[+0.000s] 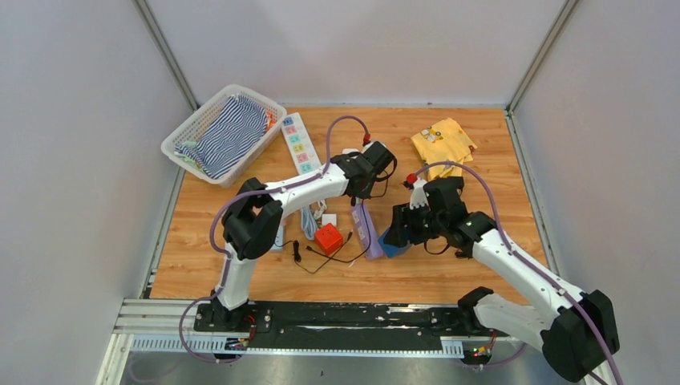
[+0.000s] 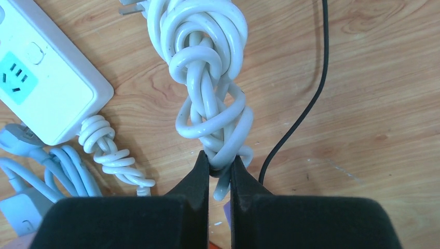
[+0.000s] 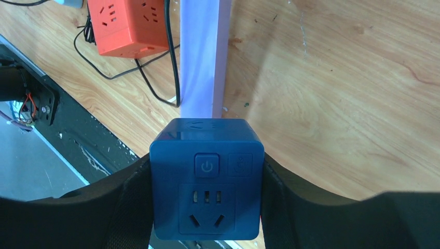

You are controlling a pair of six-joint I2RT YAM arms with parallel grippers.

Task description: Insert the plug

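Note:
A thick white cord (image 2: 207,67) is wound into a bundle, with metal plug prongs (image 2: 132,6) at its far end in the left wrist view. My left gripper is shut on the near end of this bundle. My right gripper is shut around a blue cube socket (image 3: 206,155), whose slotted face and power button show in the right wrist view. A long purple strip (image 3: 200,57) lies just beyond the cube; in the top view the strip (image 1: 366,231) runs from below the left gripper to beside the blue cube (image 1: 390,247).
A red cube socket (image 1: 327,238), thin black cables (image 1: 325,257) and a white power strip (image 1: 300,144) lie on the left half. A white basket (image 1: 175,144) and a yellow cloth (image 1: 443,142) stand at the back. A black adapter with its cable lies at right, by the yellow cloth.

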